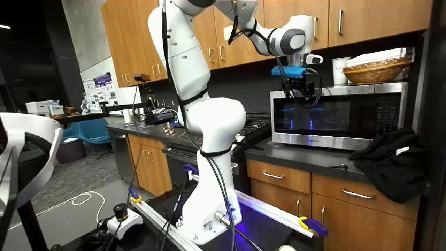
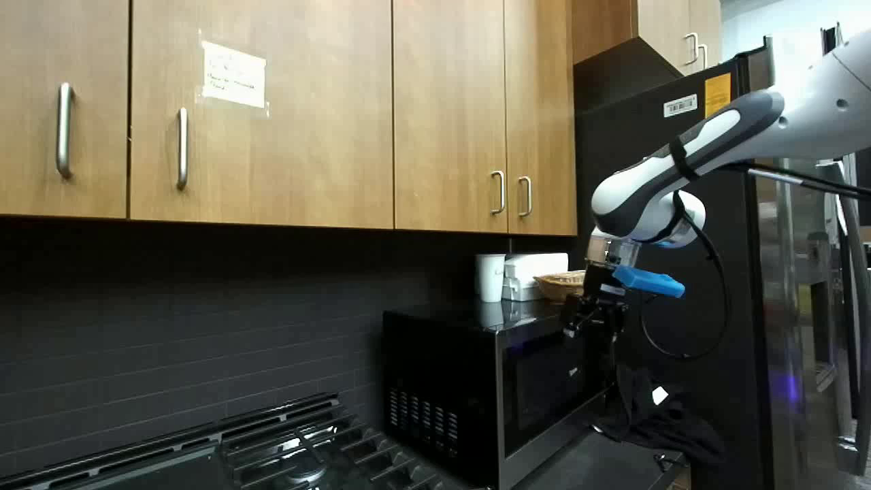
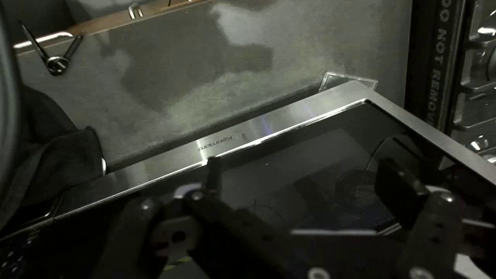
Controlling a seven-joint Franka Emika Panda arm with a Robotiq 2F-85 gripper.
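In front of the upper part of a silver-and-black microwave (image 1: pixel 338 140) hangs my gripper, pointing down. The wrist view shows its two dark fingers (image 3: pixel 400 186) standing wide apart, so it is open, with nothing between them. Beyond the fingers lie the microwave's dark glass door (image 3: pixel 297 162) and its steel lower frame, marked Kenmore. The door looks shut. In the second exterior view, the gripper (image 2: pixel 592 318) is near the door's upper right; whether it touches the door cannot be told.
A wicker basket (image 1: pixel 376 70) and a white cup (image 1: pixel 340 70) stand on top of the microwave. A black cloth (image 1: pixel 391 163) hangs over the counter edge at the right. Small dark tongs (image 3: pixel 56 64) lie on the counter. The stove (image 2: pixel 318 449) is to the microwave's left.
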